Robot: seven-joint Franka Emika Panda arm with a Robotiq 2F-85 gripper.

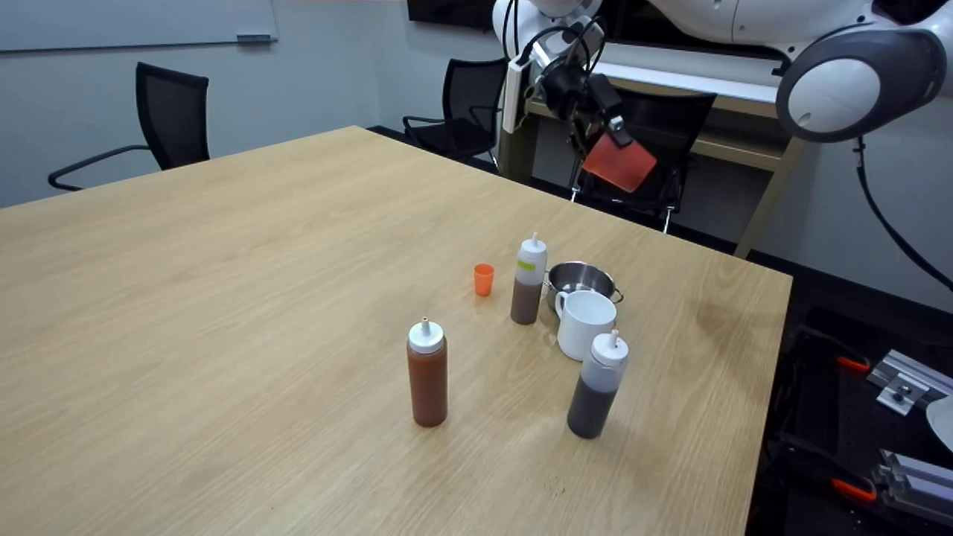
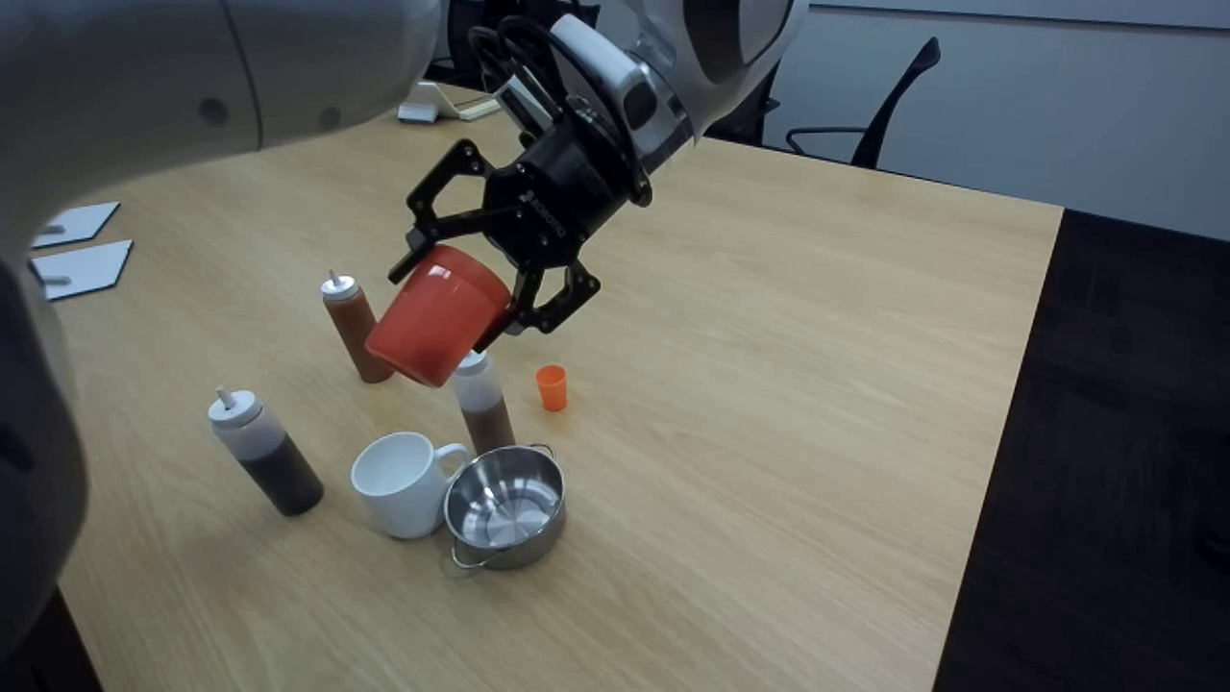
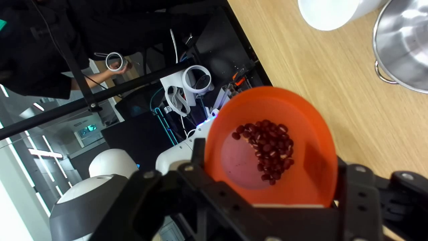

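A large orange-red cup (image 2: 435,321) hangs tilted in the air, with my gripper (image 2: 452,302) shut on it, one finger on each side. Inside the cup, in the wrist view, a cluster of dark red beans (image 3: 271,148) lies against its bottom and wall. Below it on the table stand a steel pot (image 2: 504,507) with wire handles, which looks empty, and a white mug (image 2: 398,484) close beside it. A small orange cup (image 2: 553,388) stands upright behind the pot.
Several squeeze bottles stand around the mug: a brown-filled one (image 1: 528,281), a reddish-brown one (image 1: 428,374) and a dark-filled one (image 1: 596,385). Wide bare table (image 1: 223,295) lies away from this group. A person holding a controller shows in the wrist view.
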